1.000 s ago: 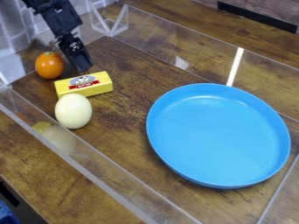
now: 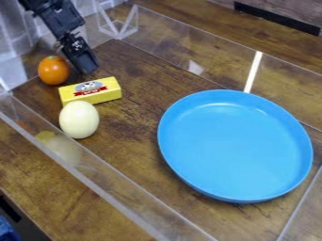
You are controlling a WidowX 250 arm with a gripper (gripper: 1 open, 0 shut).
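Observation:
My dark gripper [image 2: 73, 52] is at the top left, just above and behind an orange round fruit [image 2: 53, 71]; its fingers are too dark and small to make out clearly. A yellow box [image 2: 104, 91] with a printed label lies right of and in front of the fruit. A white egg-shaped object [image 2: 78, 120] rests below the box. A large blue plate [image 2: 235, 146] fills the right side.
Clear plastic walls [image 2: 94, 193] border the wooden surface [image 2: 151, 66]. Bare wood lies at the top centre, between the box and the plate, and at the lower left.
My gripper has shifted slightly at the top left, near the orange fruit. The objects have not visibly moved.

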